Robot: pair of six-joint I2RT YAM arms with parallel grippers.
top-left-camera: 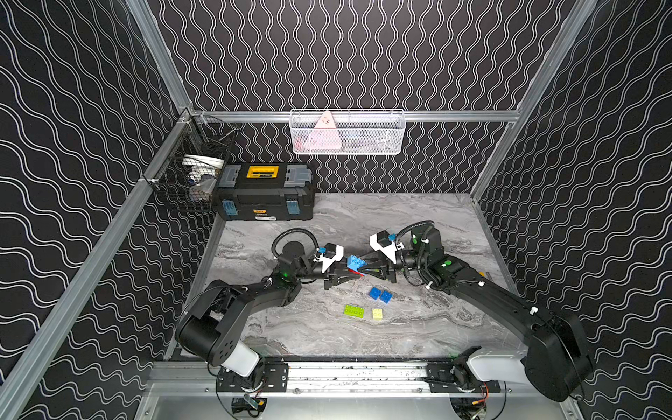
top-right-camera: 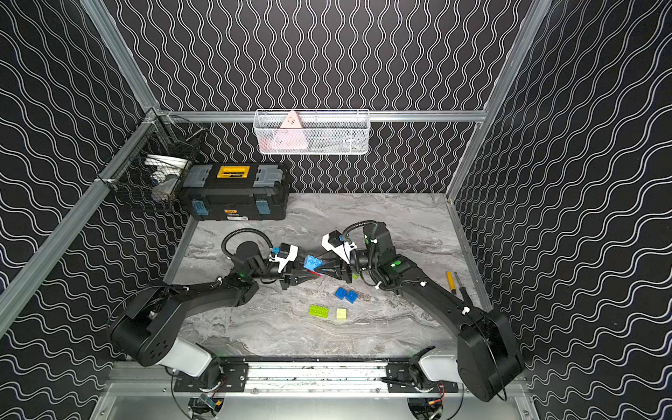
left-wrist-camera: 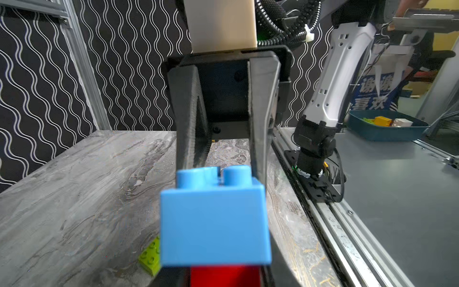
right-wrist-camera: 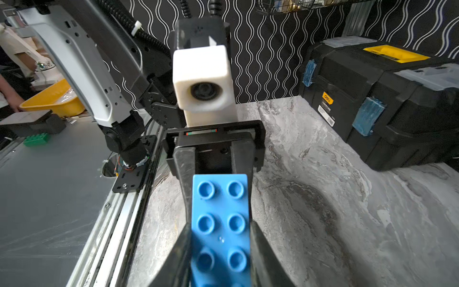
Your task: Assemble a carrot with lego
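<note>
A light blue brick (right-wrist-camera: 220, 224) with a red piece (left-wrist-camera: 224, 276) against it is between my two grippers at the middle of the table. My left gripper (top-left-camera: 348, 269) is shut on these pieces. My right gripper (top-right-camera: 322, 269) faces it from the right, its fingers either side of the light blue brick in the right wrist view; whether they grip it is unclear. Two dark blue bricks (top-left-camera: 375, 293), a lime green brick (top-left-camera: 353, 310) and a pale yellow brick (top-left-camera: 377, 313) lie on the table in front.
A black toolbox (top-left-camera: 266, 199) stands at the back left. A white mesh basket (top-left-camera: 378, 136) hangs on the back rail. Yellow-handled tools (top-right-camera: 451, 283) lie at the right. The marble table (top-left-camera: 392, 210) is clear at the back middle.
</note>
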